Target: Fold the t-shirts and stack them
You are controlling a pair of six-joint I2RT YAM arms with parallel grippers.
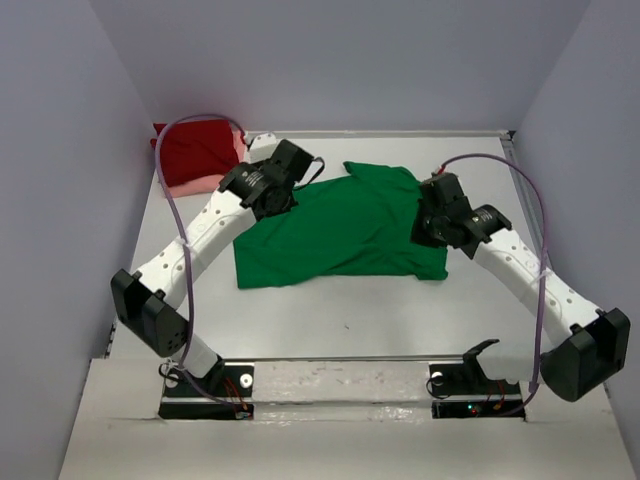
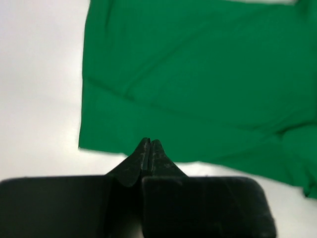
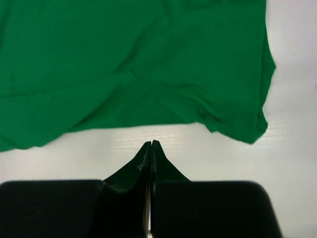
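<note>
A green t-shirt (image 1: pixel 340 228) lies across the middle of the table, long and creased, with one flap sticking out at the back. My left gripper (image 1: pixel 291 207) is over its left half; in the left wrist view the shut fingertips (image 2: pixel 154 151) appear against the cloth's front edge, with no fabric between them. Over the right end is my right gripper (image 1: pixel 426 238). Its fingertips (image 3: pixel 158 158) are together too, and bare table shows around them in the right wrist view. A folded red shirt (image 1: pixel 197 150) sits on a pink one (image 1: pixel 196 186) at the back left.
Bare white table (image 1: pixel 350 320) extends in front of the green cloth, and more is clear at the back right. Grey walls (image 1: pixel 590 150) close in the sides and back.
</note>
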